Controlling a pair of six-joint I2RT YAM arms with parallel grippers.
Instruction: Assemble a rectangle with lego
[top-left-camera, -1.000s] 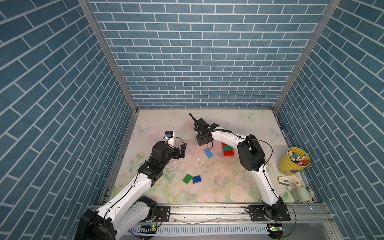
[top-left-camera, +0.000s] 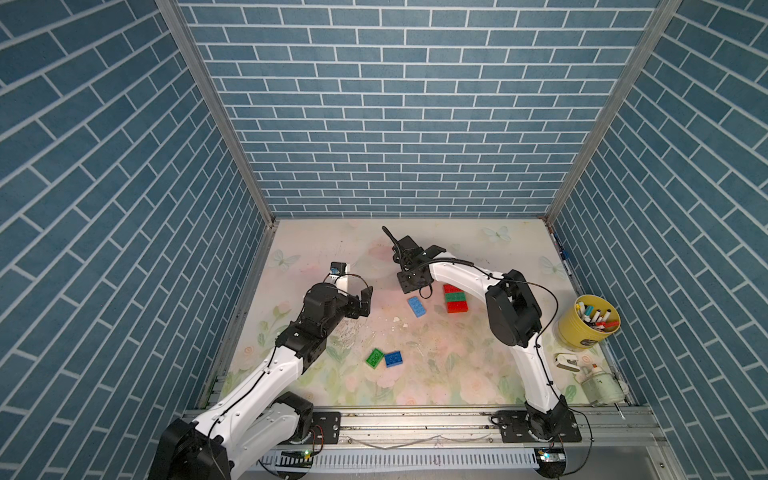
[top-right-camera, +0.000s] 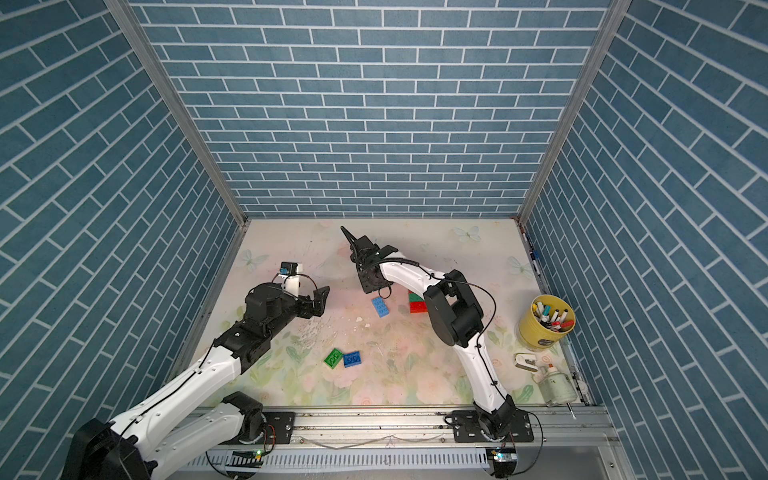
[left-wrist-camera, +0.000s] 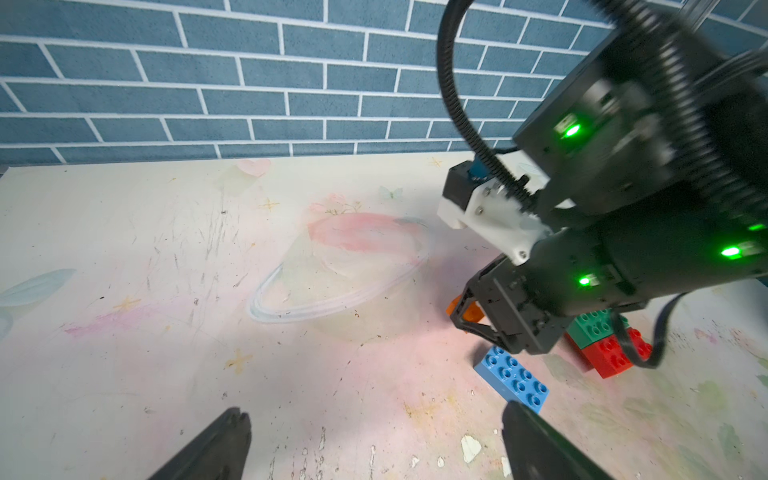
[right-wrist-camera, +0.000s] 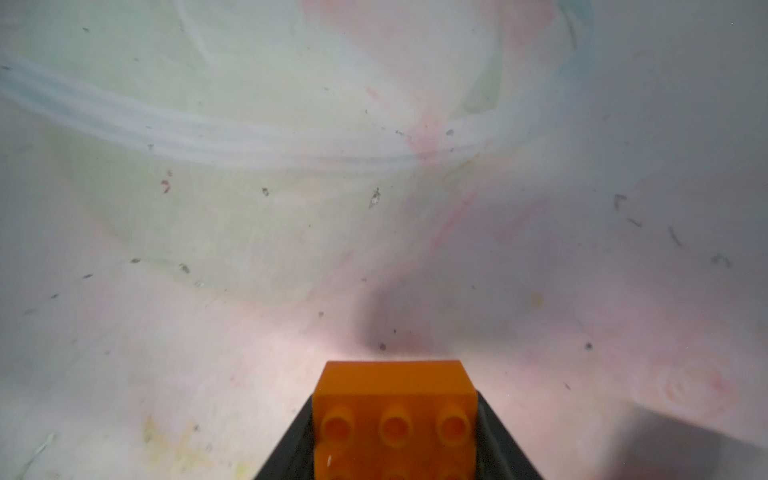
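Note:
An orange brick (right-wrist-camera: 393, 400) is clamped between the fingers of my right gripper, its studs facing the right wrist camera. In the left wrist view that orange brick (left-wrist-camera: 472, 311) shows partly behind the right gripper's fingers. A light blue brick (left-wrist-camera: 512, 379) lies on the table just in front of the right gripper. To the right, beneath the right arm, sit a green brick (top-left-camera: 454, 297) and red bricks (top-left-camera: 457, 307) side by side. A dark green brick (top-left-camera: 375, 357) and a dark blue brick (top-left-camera: 393, 359) lie nearer the front. My left gripper stands open and empty.
At the right edge are a yellow bucket (top-left-camera: 569, 328) of markers, a small white object (top-left-camera: 567, 361) and a pale jar (top-left-camera: 601, 385). Small pale scraps (left-wrist-camera: 470, 448) lie near the light blue brick. The back left of the table is bare.
The right arm has shifted slightly to the right, carrying its gripper along. The left arm and the bricks on the table stay where they were.

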